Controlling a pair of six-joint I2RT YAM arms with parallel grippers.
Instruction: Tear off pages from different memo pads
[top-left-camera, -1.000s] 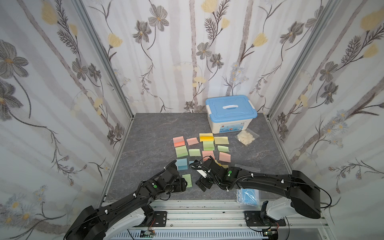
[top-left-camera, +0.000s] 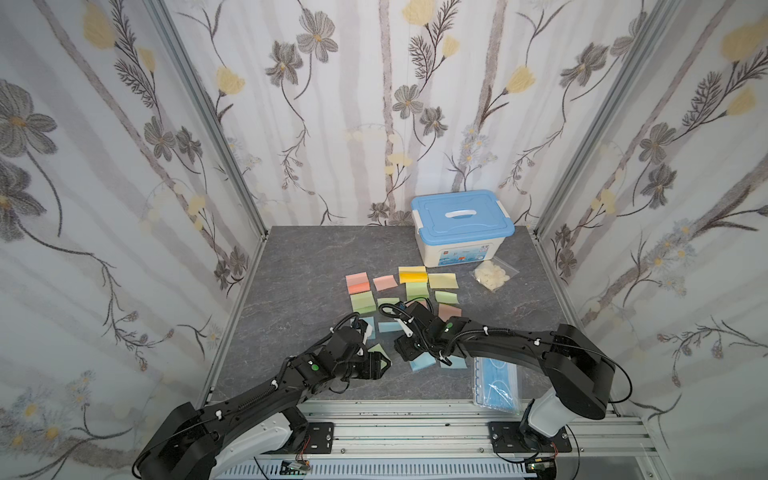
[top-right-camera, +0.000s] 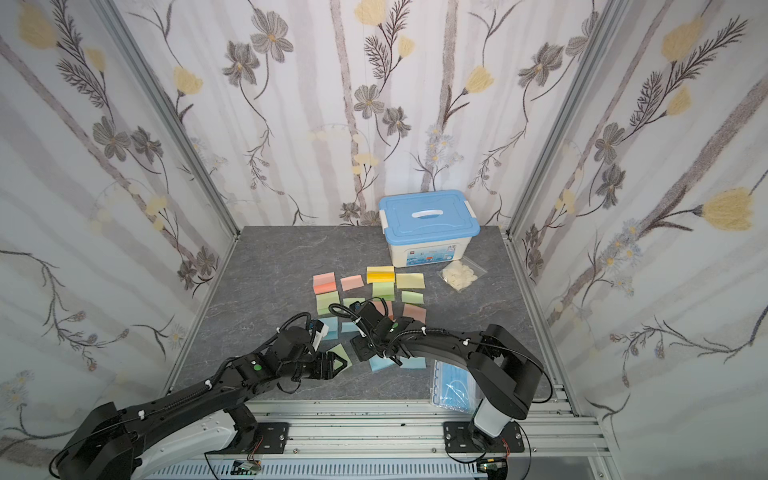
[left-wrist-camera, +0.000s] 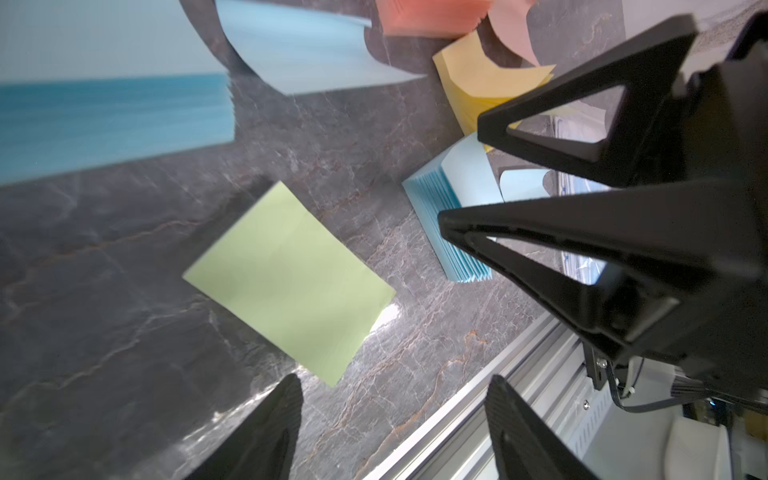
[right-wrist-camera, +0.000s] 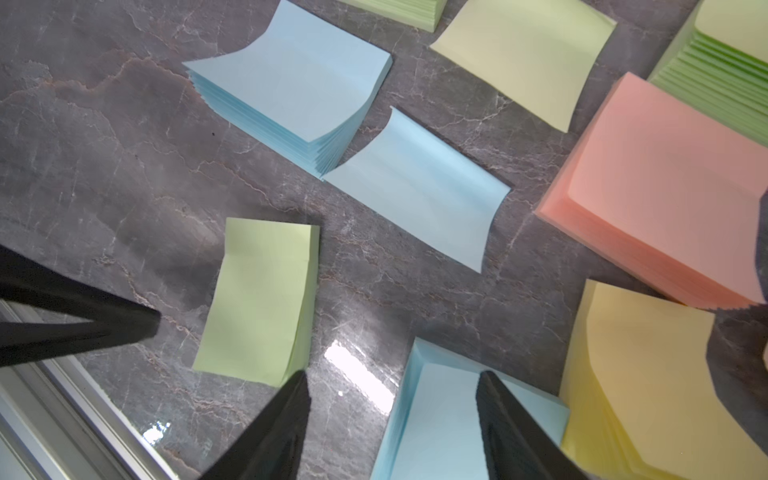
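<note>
The light green pad lies on the front of the table; in the right wrist view this green pad (right-wrist-camera: 260, 304) sits left of a blue pad (right-wrist-camera: 480, 424). My left gripper stands open beside the green pad, nothing between its fingers. Its dark fingers (right-wrist-camera: 88, 312) also reach in from the left in the right wrist view. My right gripper is open too, its fingers (right-wrist-camera: 272, 432) near the green and blue pads. No page shows between them. Seen from above, both grippers face each other, and the left one partly covers the green pad.
Loose pages lie beside several pads, among them a blue page (right-wrist-camera: 424, 192) and a light green page (right-wrist-camera: 532, 56). Pink (right-wrist-camera: 664, 192) and yellow (right-wrist-camera: 656, 376) pads stand close by. At the back are a blue-lidded box (top-left-camera: 464, 228) and a clear bag (top-left-camera: 492, 274). The left table side is bare.
My left gripper has moved right over the green pad, which now appears turned. The right arm has swung away from the front edge, uncovering blue paper below it.
</note>
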